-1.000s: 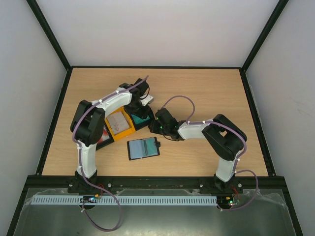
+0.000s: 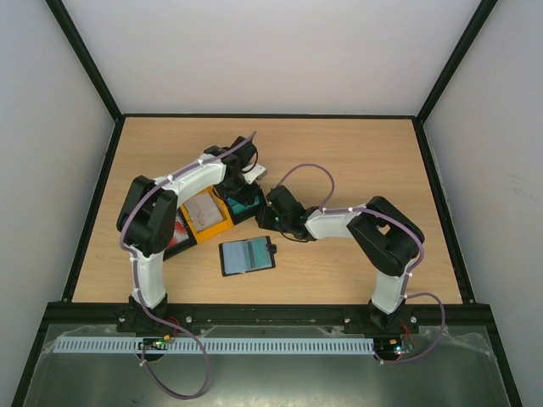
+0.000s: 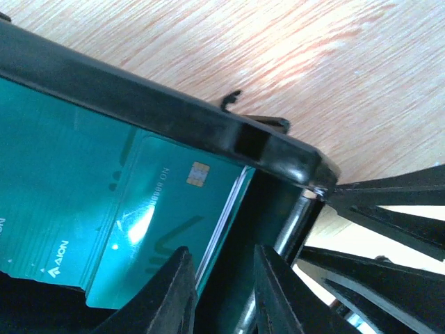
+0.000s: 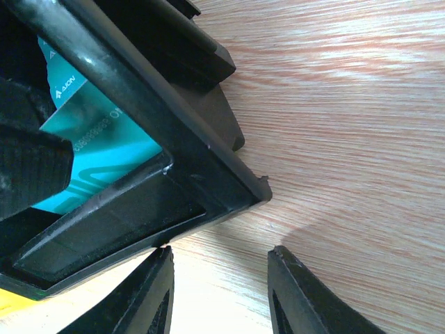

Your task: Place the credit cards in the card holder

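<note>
Teal cards lie in a black tray, also beside my right gripper in the right wrist view. My left gripper is over the cards' right edge and the dark slot, fingers apart; what is between them is unclear. My right gripper is open at the tray's corner, nothing visible between its fingers. In the top view, the card holder (image 2: 234,256), with light blue and teal panels, lies in front of the trays.
An orange tray (image 2: 221,225) with pale cards and a dark tray with red cards (image 2: 178,231) adjoin the teal one. The table's back and right are mostly clear.
The left arm has shifted very slightly in the top view. The right arm looks unchanged.
</note>
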